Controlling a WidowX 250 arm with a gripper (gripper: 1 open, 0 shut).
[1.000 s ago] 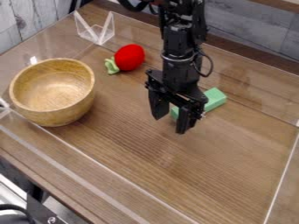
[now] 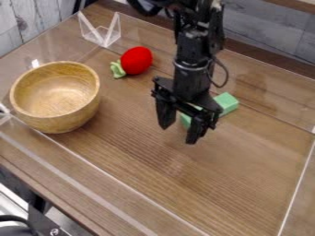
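My black gripper (image 2: 181,120) is low over the middle of the wooden table, its fingers spread apart. A mint green block (image 2: 224,103) lies just behind and right of it, partly hidden by the fingers; whether anything is between them is unclear.
A yellow bowl (image 2: 53,99) sits at the left. A red object (image 2: 135,59) and a small green piece (image 2: 117,69) lie at the back left, near a clear acrylic stand. The front and right of the table (image 2: 234,184) are clear.
My gripper and arm have shifted very slightly; the objects look unmoved.
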